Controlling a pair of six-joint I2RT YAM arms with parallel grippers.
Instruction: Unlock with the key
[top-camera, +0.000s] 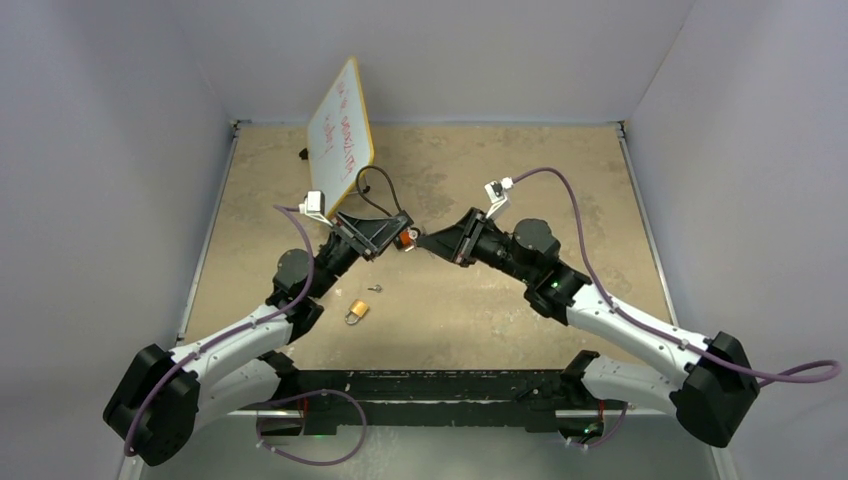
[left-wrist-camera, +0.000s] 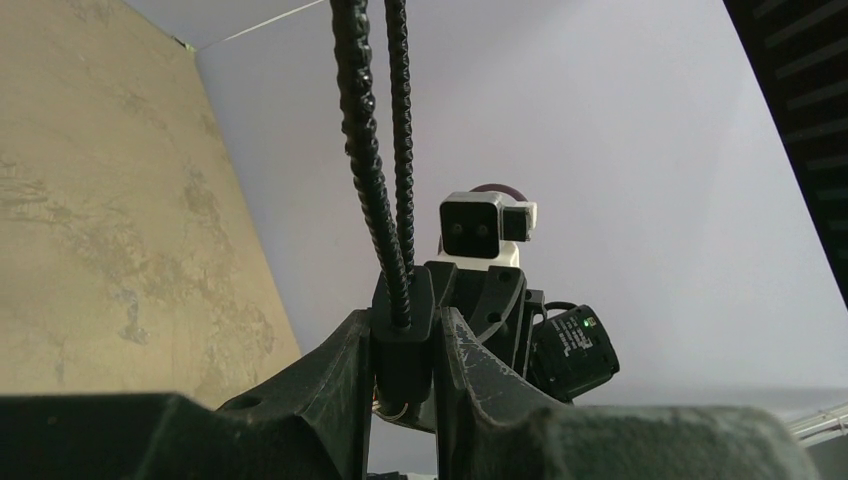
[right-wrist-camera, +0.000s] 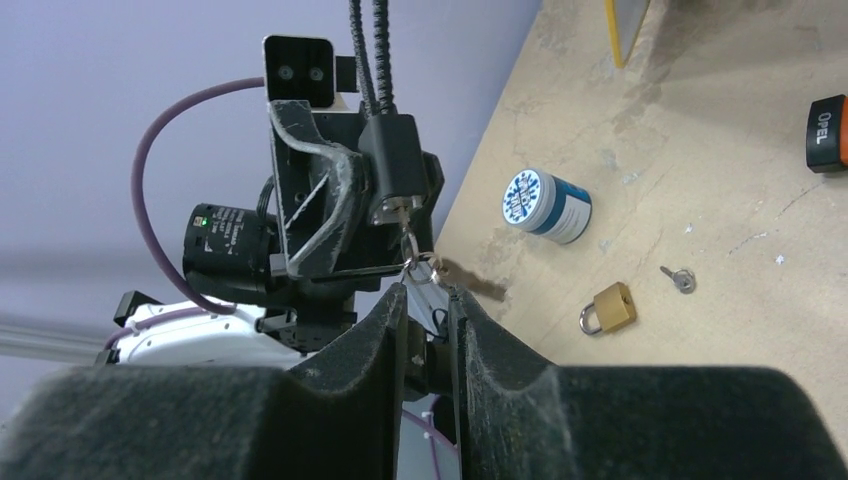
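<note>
My left gripper is shut on the black body of a cable lock, its braided cable rising above; in the right wrist view a metal stem and ring (right-wrist-camera: 420, 262) hang from that body (right-wrist-camera: 398, 155). My right gripper is just beside the ring, fingertips a small gap apart; whether anything is between them is unclear. On the floor lie a small silver key (top-camera: 374, 288) and a brass padlock (top-camera: 356, 312).
A white board (top-camera: 340, 125) with red writing stands at the back left. The right wrist view shows a blue-white tin (right-wrist-camera: 545, 205) and an orange-black box (right-wrist-camera: 826, 135). The floor's right side (top-camera: 590, 180) is clear.
</note>
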